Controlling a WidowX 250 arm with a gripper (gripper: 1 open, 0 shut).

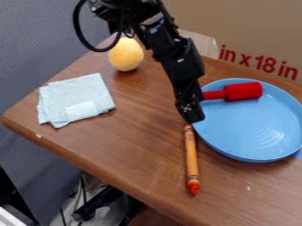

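Note:
The black gripper point(189, 109) hangs low at the left rim of the blue plate point(248, 132), just above the upper end of an orange crayon point(192, 163); whether its fingers are open or shut is unclear. A red cylindrical object point(242, 91) lies on the plate's back part, its left end next to the arm. A yellow egg-shaped object point(125, 56) is at the back left, and a folded pale cloth point(74, 100) lies on the left of the wooden table point(124, 150).
A cardboard box point(253, 44) stands behind the table. The table's left edge drops to a grey area with dark equipment below. The middle and front-left of the table are bare.

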